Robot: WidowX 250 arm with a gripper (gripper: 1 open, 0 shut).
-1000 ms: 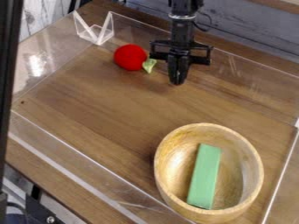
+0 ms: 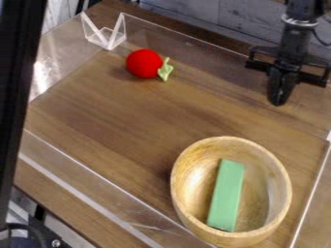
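Note:
My gripper (image 2: 280,91) is at the upper right, low over the back of the wooden table, shut with nothing visible between its fingers. A red round toy (image 2: 143,64) with a green top lies at the upper left, well apart from the gripper. A wooden bowl (image 2: 195,170) sits at the lower right with a green block (image 2: 224,196) inside it.
A clear angular plastic piece (image 2: 104,31) stands at the back left corner. Clear low walls edge the table, with a grey wall behind. The middle and left of the table are otherwise bare.
My gripper has moved right along the back of the table, away from the red toy. The toy, bowl and block look unmoved.

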